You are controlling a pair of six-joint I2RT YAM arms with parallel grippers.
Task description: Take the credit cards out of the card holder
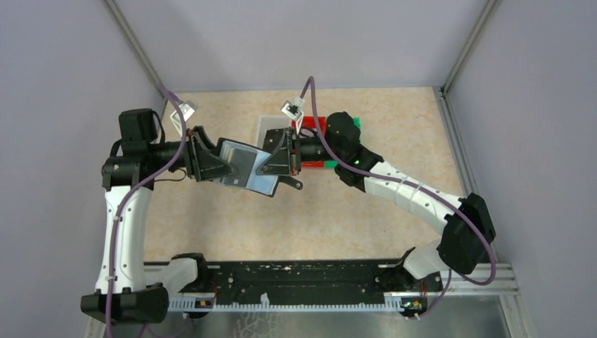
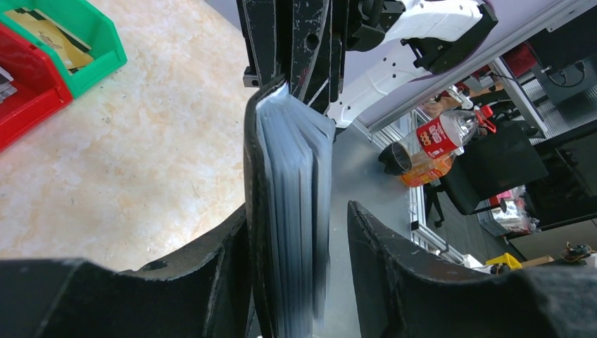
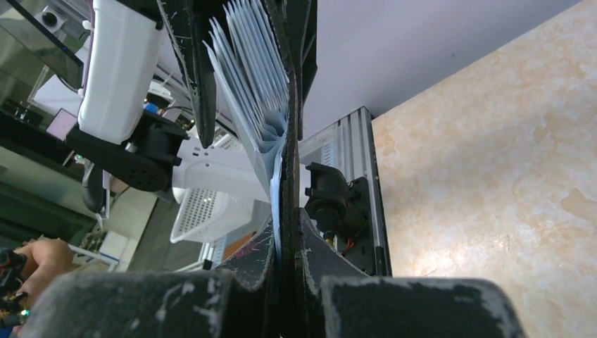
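Note:
A dark card holder with light-blue translucent sleeves [image 1: 238,166] hangs between my two grippers over the table. My left gripper [image 1: 224,169] has it at the left end; in the left wrist view the sleeves [image 2: 288,183] rise from between the fingers. My right gripper [image 1: 266,169] is shut on the other end; in the right wrist view a thin dark cover edge and blue sleeve [image 3: 277,204] run into its fingers, with the sleeves fanned out beyond. Whether cards are inside the sleeves I cannot tell.
A red bin [image 2: 32,98] and a green bin [image 2: 98,56] with items in them stand at the back of the table, beside a pale container [image 1: 266,121]. The front of the tabletop [image 1: 296,225] is clear.

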